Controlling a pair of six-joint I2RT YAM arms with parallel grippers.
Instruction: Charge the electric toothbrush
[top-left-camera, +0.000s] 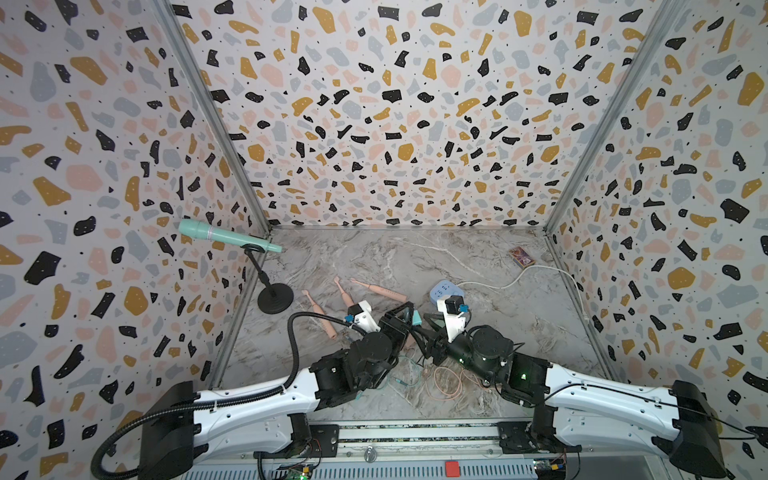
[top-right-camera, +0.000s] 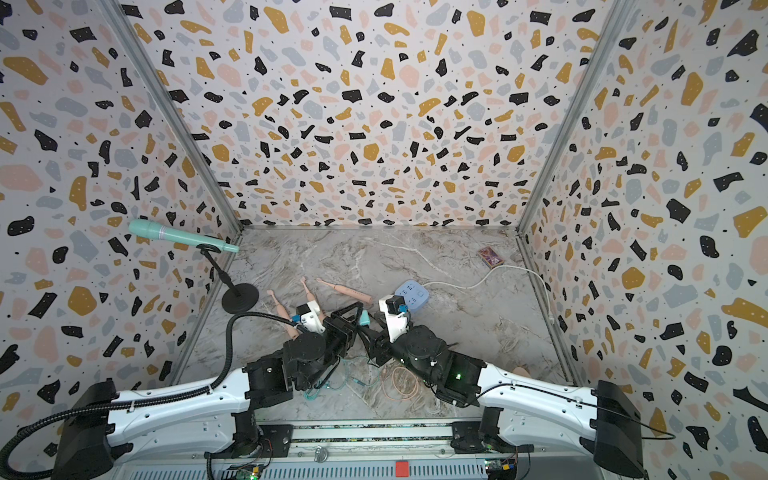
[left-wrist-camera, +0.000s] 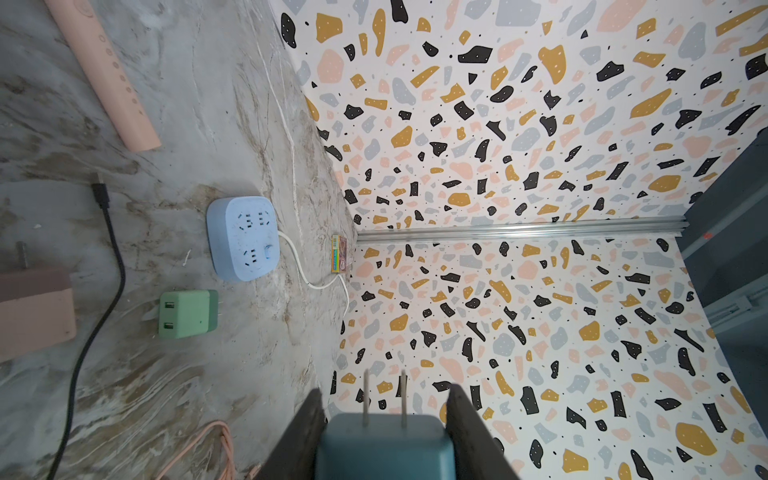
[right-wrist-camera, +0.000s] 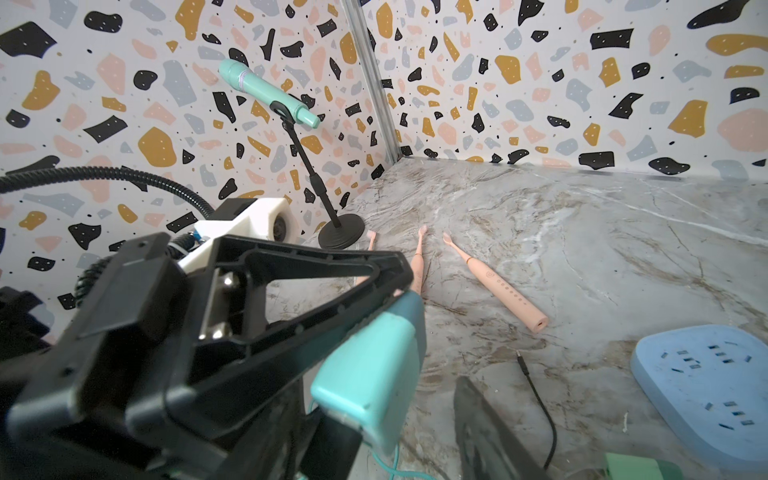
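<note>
A teal charging adapter (left-wrist-camera: 384, 448) with two metal prongs (left-wrist-camera: 385, 393) is held by my left gripper, which is shut on it above the table. My right gripper is partly open, its fingers (right-wrist-camera: 492, 436) standing apart on either side of the adapter (right-wrist-camera: 368, 376) in the right wrist view; contact on its left side cannot be made out. Pink electric toothbrushes (right-wrist-camera: 508, 292) lie on the table behind. The pale blue power strip (left-wrist-camera: 244, 240) has bare sockets on its top.
A green adapter (left-wrist-camera: 188, 312) and a pink block (left-wrist-camera: 36, 312) lie on the table with a black cable (left-wrist-camera: 100, 320). At the left stands a mint microphone (top-left-camera: 228, 235) on a black stand (top-left-camera: 274, 298). A white cable and a small colourful packet lie on the table to the power strip's right.
</note>
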